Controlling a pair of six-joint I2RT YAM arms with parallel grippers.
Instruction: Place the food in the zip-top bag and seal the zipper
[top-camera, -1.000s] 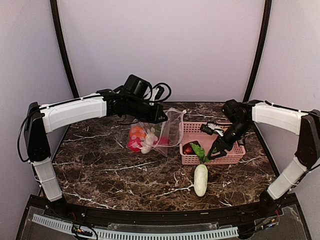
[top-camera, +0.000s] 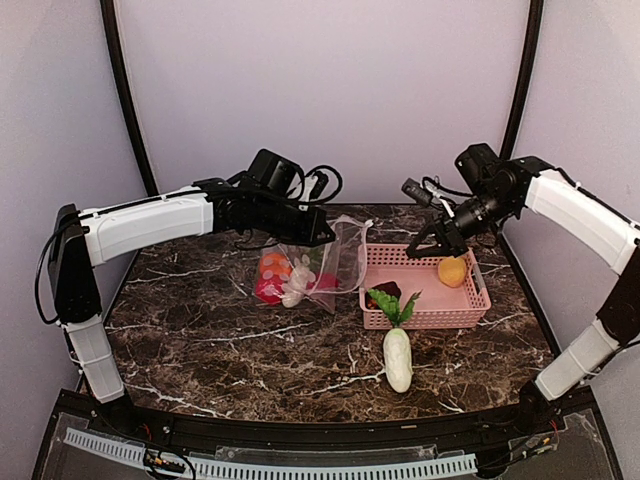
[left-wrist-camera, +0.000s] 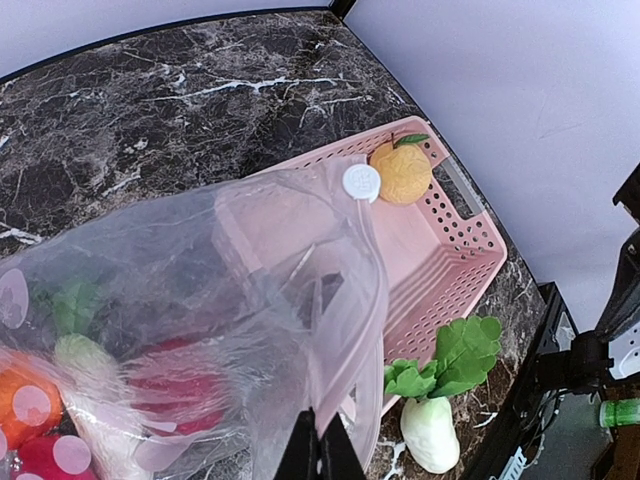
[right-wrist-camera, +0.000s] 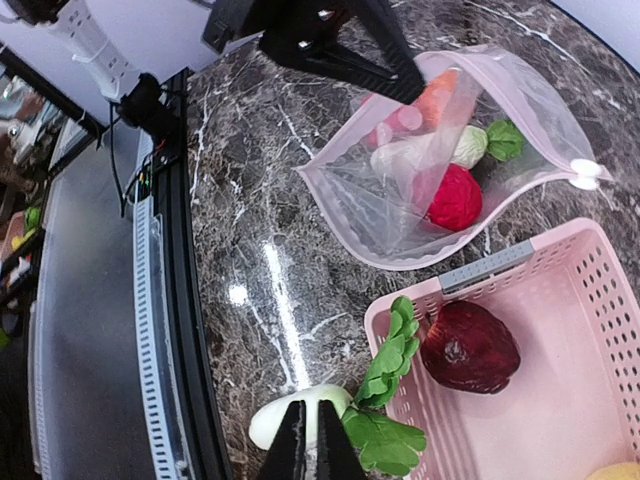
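The clear zip top bag (top-camera: 349, 262) stands with its mouth gaping toward the basket, holding an orange item (right-wrist-camera: 436, 98), a red item (right-wrist-camera: 456, 198) and a white vegetable (left-wrist-camera: 92, 385). At the bag's upper rim, my left gripper is shut on the film. A white radish-like vegetable (top-camera: 397, 361) lies on the table before the basket, its green leaves (top-camera: 394, 306) over the basket's front rim. My right gripper (top-camera: 413, 252) hovers above the basket, shut, with nothing showing between its fingers. In the right wrist view its fingertips overlap the vegetable without holding it.
The pink basket (top-camera: 425, 318) holds a dark red item (right-wrist-camera: 470, 346) at its front left corner and a yellow-orange fruit (left-wrist-camera: 402, 173) on the right. A white zip slider (left-wrist-camera: 361, 182) sits at the bag's rim. Bare marble table (top-camera: 200, 350) lies at front left.
My right gripper has pulled up and back from the leaves, uncovering the yellow-orange fruit. The white vegetable has shifted slightly left. The left arm and bag look unmoved.
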